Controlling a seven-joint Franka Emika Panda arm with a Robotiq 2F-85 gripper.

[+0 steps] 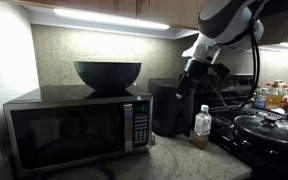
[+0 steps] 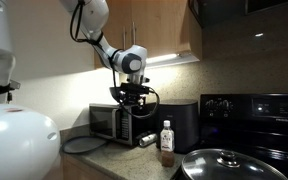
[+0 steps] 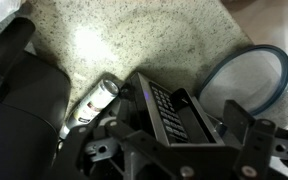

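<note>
My gripper hangs in the air right of the microwave, above the counter and in front of a tall black appliance. Looking down in the wrist view, I see the open gripper with its dark fingers spread at the lower edge. Below it lie the microwave's keypad side and a silver cylinder. Nothing is held between the fingers. The microwave door looks closed, and a wide black bowl rests on top.
A clear bottle with brown contents stands on the counter, near the stove with its lidded pan. In front of the microwave lies a dark round dish. Cabinets hang overhead. Some speckled counter is bare.
</note>
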